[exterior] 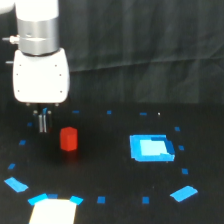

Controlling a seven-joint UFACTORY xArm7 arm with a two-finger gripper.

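Observation:
A red block (68, 139) stands on the black table at the left of the camera view. My gripper (43, 124) hangs from the white arm a little to the left of the block, its fingers apart from it in the image. The fingers are small and silvery against the black background, and they stand close together. No object shows at their tips.
A blue square (134, 150) with a paler patch (153, 147) on it lies right of centre. Blue tape marks (183, 193) dot the table. A cream object (53, 212) is cut off at the lower left edge. Mostly clear table separates the block and blue square.

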